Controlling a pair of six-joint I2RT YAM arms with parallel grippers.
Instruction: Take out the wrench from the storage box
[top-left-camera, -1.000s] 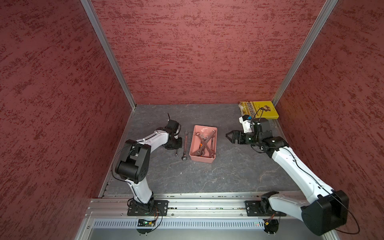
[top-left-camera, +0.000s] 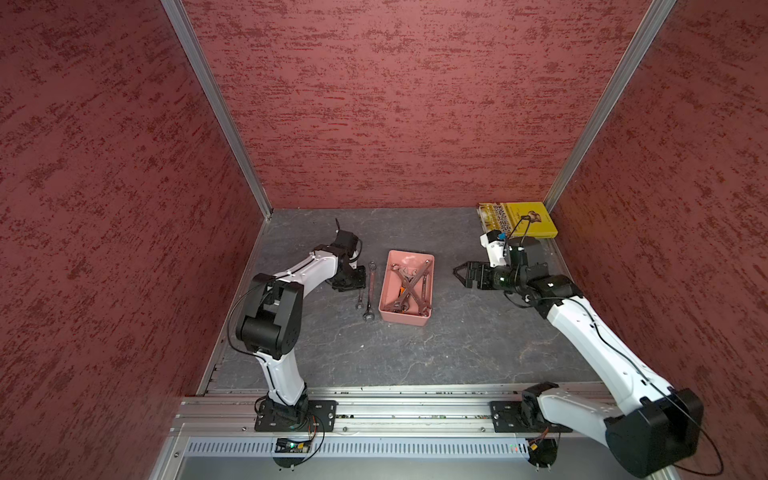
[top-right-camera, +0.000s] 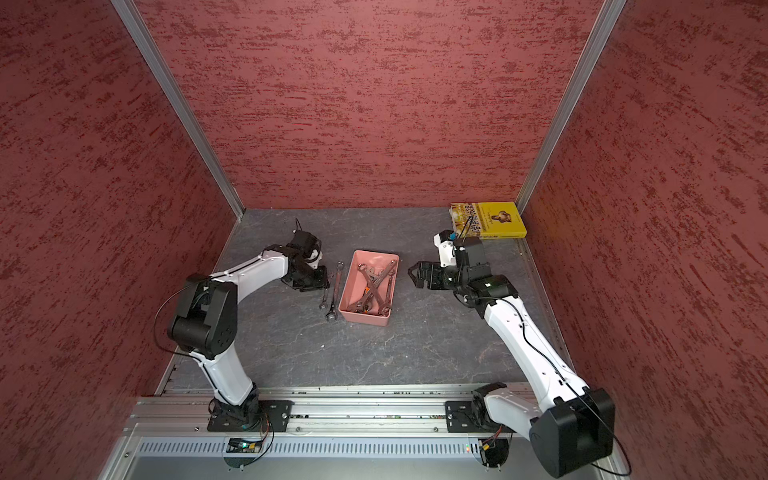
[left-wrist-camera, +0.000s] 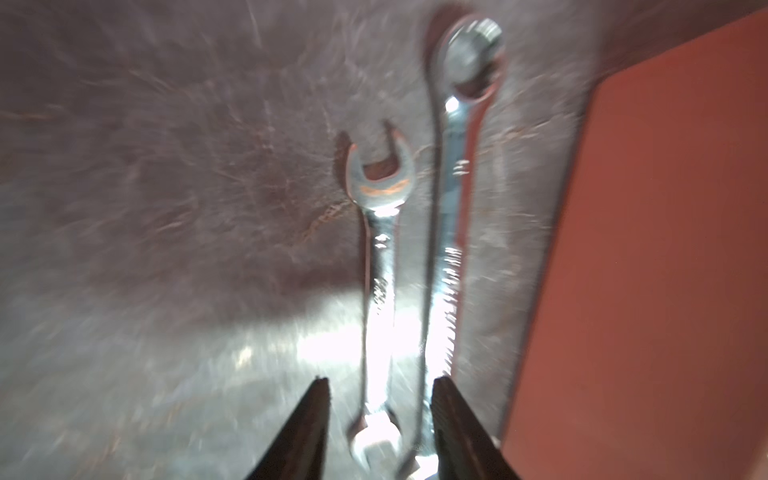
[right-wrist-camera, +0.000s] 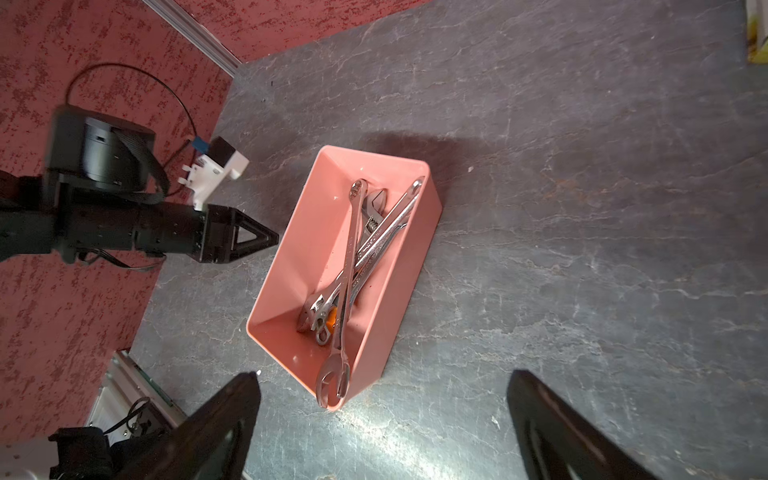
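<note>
A pink storage box (top-left-camera: 405, 320) holds several wrenches, crossed over each other, as the right wrist view (right-wrist-camera: 348, 280) shows. Two wrenches lie parallel on the table left of it: a smaller open-ended one (left-wrist-camera: 381, 280) and a longer one (left-wrist-camera: 453, 200). My left gripper is just above their near ends, its fingers part open, with nothing held between them as far as the blurred left wrist view shows. My right gripper stands open and empty to the right of the box, above the table.
A yellow box or book (top-left-camera: 516, 220) lies at the back right corner, behind the right arm. The dark table (top-left-camera: 472, 344) is clear in front of and behind the storage box. Red walls enclose the sides and back.
My left gripper has risen slightly and shifted back, showing more of the small wrench lying on the table. The right arm has barely moved.
</note>
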